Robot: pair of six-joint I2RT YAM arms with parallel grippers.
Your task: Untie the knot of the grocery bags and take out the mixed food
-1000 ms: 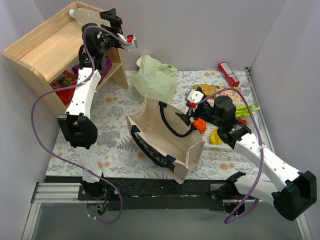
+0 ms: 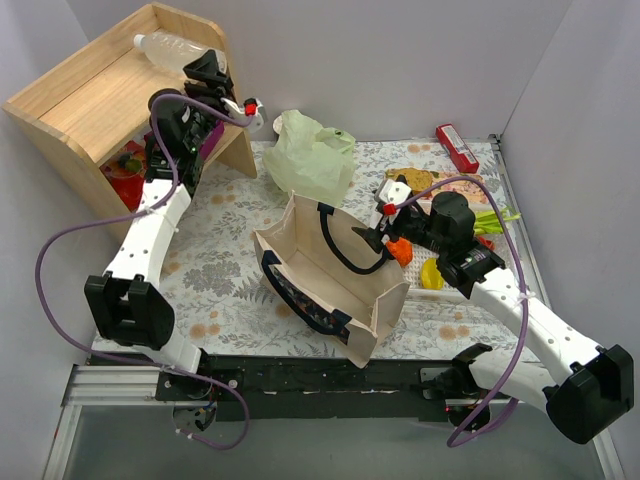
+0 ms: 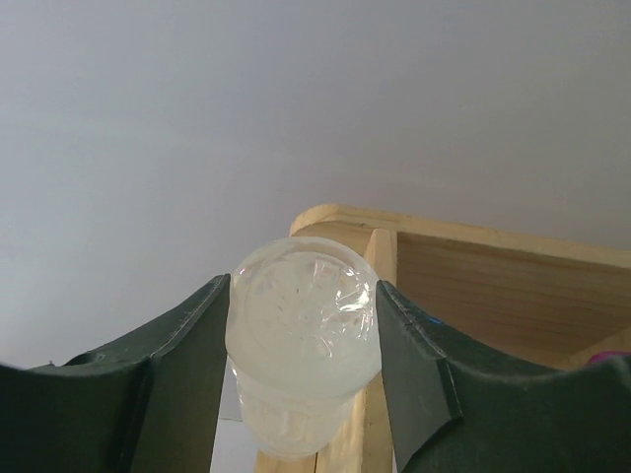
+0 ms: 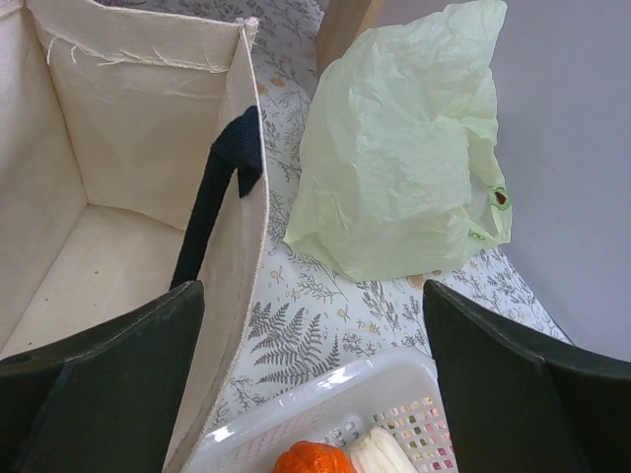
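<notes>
A tan canvas bag (image 2: 330, 285) stands open on the table; a pale green plastic bag (image 2: 310, 160) lies behind it, also seen in the right wrist view (image 4: 394, 148). My left gripper is up at the wooden shelf (image 2: 110, 80), its fingers either side of a clear bottle (image 3: 304, 335); whether they grip it cannot be told. The bottle (image 2: 170, 50) lies on the shelf's top in the top view. My right gripper stands open above the table, between the canvas bag and a white basket (image 4: 296, 404) of food.
A red box (image 2: 455, 145) stands at the back right, beside a yellow packet and vegetables. Red and purple items sit inside the shelf's lower compartment. The table's front left is clear.
My left arm has moved toward the front from the shelf's back. The bottle has shifted slightly with it. The right arm is unmoved.
</notes>
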